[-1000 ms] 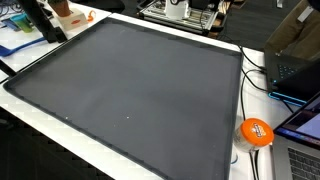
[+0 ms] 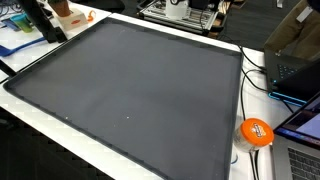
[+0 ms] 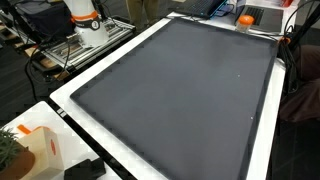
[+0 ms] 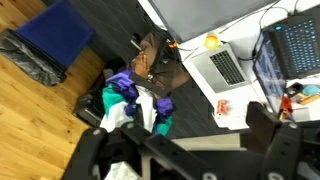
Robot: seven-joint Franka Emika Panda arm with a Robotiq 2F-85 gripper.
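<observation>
In the wrist view my gripper stands open, its dark fingers wide apart at the lower edge and nothing between them. It is high over the side of the table, with floor and clutter below. Neither exterior view shows the gripper. An orange-topped round container point(image 2: 255, 133) sits on the white table beside a corner of the dark grey board point(image 2: 130, 85). The same container point(image 3: 245, 21) is at the far edge in the second exterior view, and its top point(image 4: 211, 41) looks small in the wrist view. No object lies on the board.
Laptops point(image 2: 292, 72) and cables crowd the table beyond the board. A plant in a terracotta pot point(image 3: 38, 153) and a black box point(image 3: 86, 169) stand near the opposite side. My arm's white base point(image 3: 88, 25) is behind the board. A person's leg point(image 3: 303, 105) shows at right.
</observation>
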